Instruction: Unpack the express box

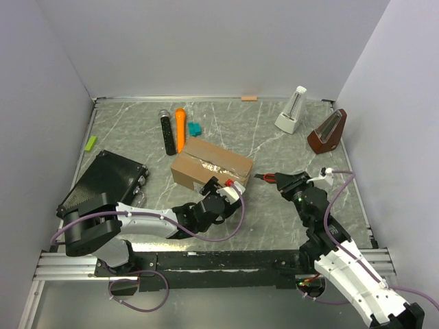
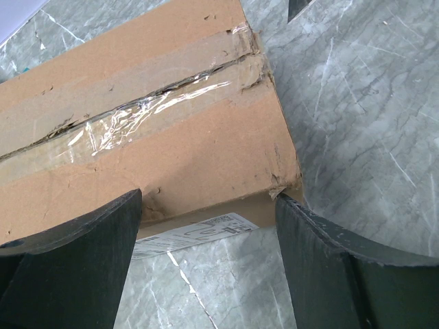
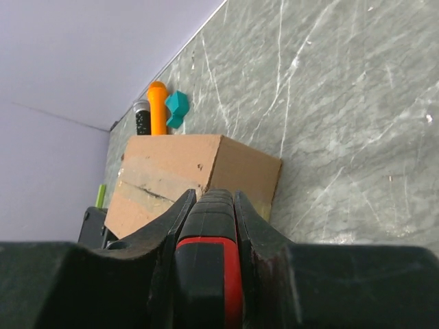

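A taped cardboard box lies tilted diagonally at mid-table. My left gripper stands open at its near right end, fingers along the near top edge. Just right of the box, apart from it, my right gripper is shut on a red-and-black cutter, its dark tip pointing at the box.
An orange microphone, black microphone and teal piece lie behind the box. A black case is at left; white and brown metronomes stand back right.
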